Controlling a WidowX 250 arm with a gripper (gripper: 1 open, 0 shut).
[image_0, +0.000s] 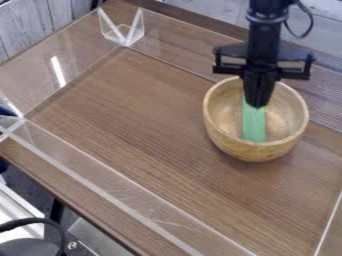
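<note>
A tan wooden bowl (229, 140) stands on the right half of the wooden table, with a green oblong object (253, 124) lying inside it. My black gripper (262, 87) hangs over the back part of the bowl, above the upper end of the green object. It looks shut, with nothing visible held between its fingers; the motion and small size blur the fingertips.
The brown table (127, 160) is clear left of and in front of the bowl. A clear plastic bracket (122, 28) sits at the back left. Black cables (30, 236) lie at the lower left corner, off the table.
</note>
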